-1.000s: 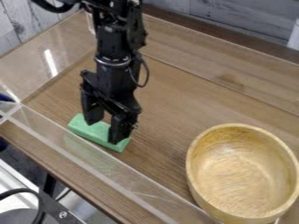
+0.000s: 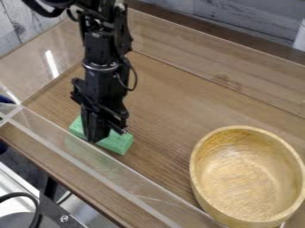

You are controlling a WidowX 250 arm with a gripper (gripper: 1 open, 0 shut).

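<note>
A green block (image 2: 113,142) lies on the wooden table at the lower left. My black gripper (image 2: 95,129) is down on it, its tips over the block's left part and partly hiding it. The gripper looks closed, but I cannot tell whether anything is between the fingertips.
A round beige bowl (image 2: 243,174) stands at the lower right. A clear plastic edge runs along the near left of the table, with cables beyond it. The back and middle of the table are clear.
The gripper has moved slightly left over the block, and its fingers look closer together than a second ago. The block stays in about the same place.
</note>
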